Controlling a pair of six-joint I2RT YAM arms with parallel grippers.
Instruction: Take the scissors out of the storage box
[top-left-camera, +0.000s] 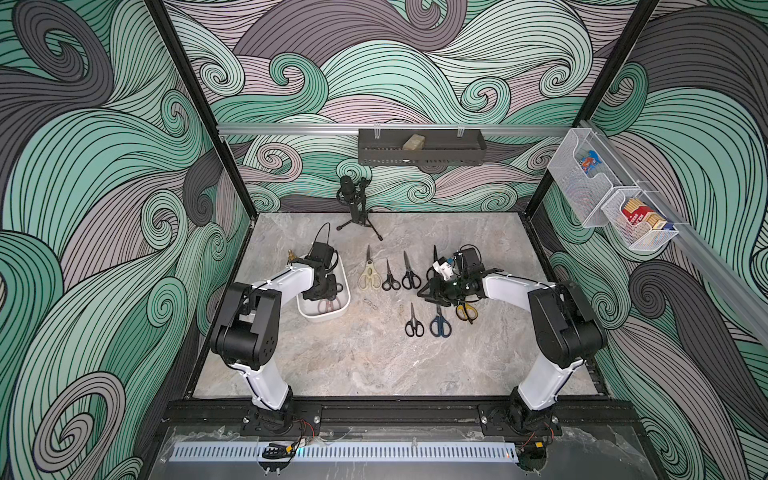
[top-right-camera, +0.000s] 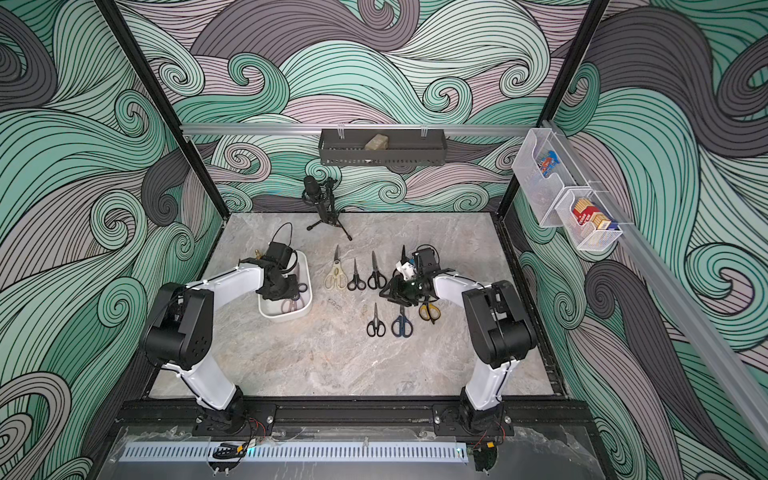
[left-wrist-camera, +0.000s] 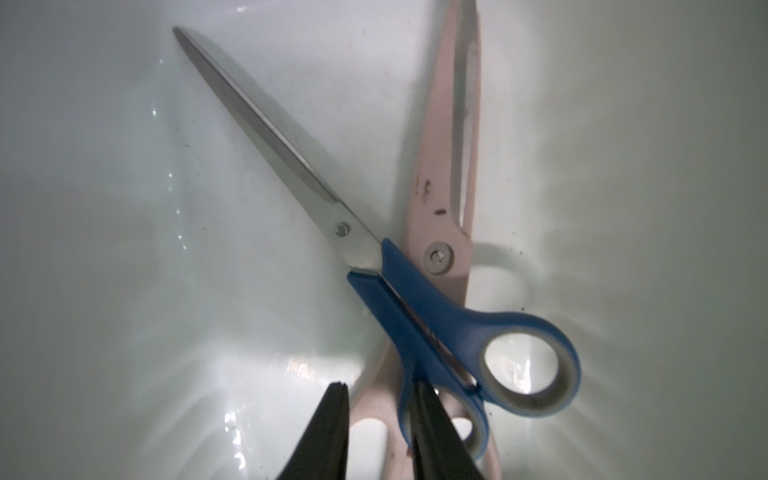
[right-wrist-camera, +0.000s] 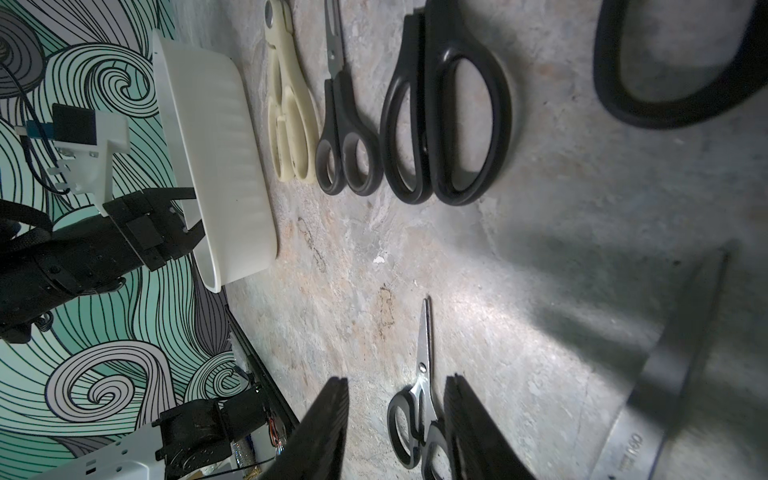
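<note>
Inside the white storage box lie two pairs of scissors. The blue-handled pair rests across the pink pair, its blades pointing to the upper left of the left wrist view. My left gripper is open above the blue handle, near its lower finger loop, with nothing visibly held. My right gripper stands with its fingers apart and empty over the table, the small black-handled scissors showing below and between them.
Several scissors lie in rows right of the box, including a cream pair, a blue pair and a yellow pair. A black tripod stands behind the box. The front middle of the table is clear.
</note>
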